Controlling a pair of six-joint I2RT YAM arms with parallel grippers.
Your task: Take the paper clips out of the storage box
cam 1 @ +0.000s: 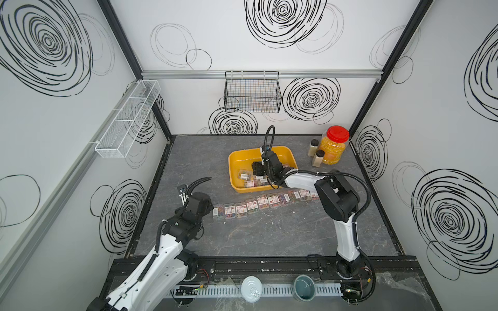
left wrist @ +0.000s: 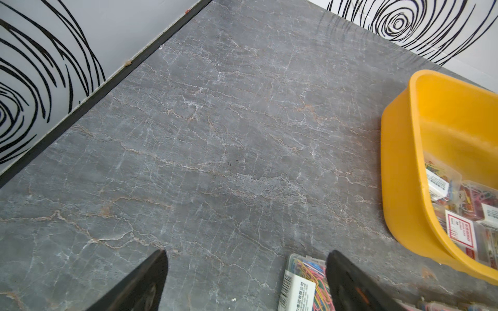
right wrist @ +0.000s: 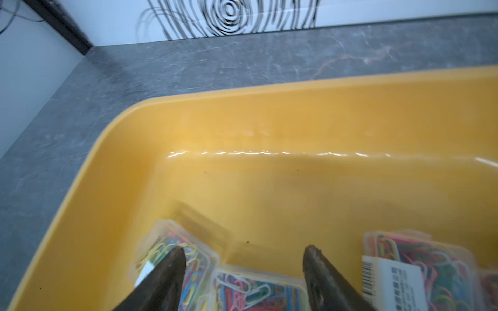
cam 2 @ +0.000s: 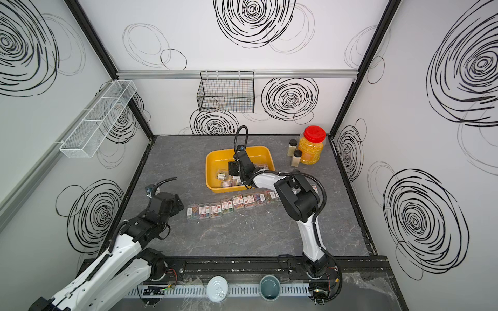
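Note:
The yellow storage box (cam 1: 235, 158) stands on the grey table with several clear cases of coloured paper clips in it. My right gripper is inside it, open. A paper clip case (right wrist: 257, 292) shows low between its fingers, with a gap at the left one. Another case (right wrist: 194, 261) lies partly behind the left finger, and a labelled case (right wrist: 430, 272) lies to the right. My left gripper is open and empty over the table, left of the storage box. A case (left wrist: 303, 285) shows beside its right finger.
A row of paper clip cases (cam 1: 252, 206) lies along the storage box's front side. A red-lidded jar (cam 1: 333, 145) and two dark-topped shakers (cam 1: 318, 158) stand at the back right. Bare table (left wrist: 207, 129) extends left of the storage box.

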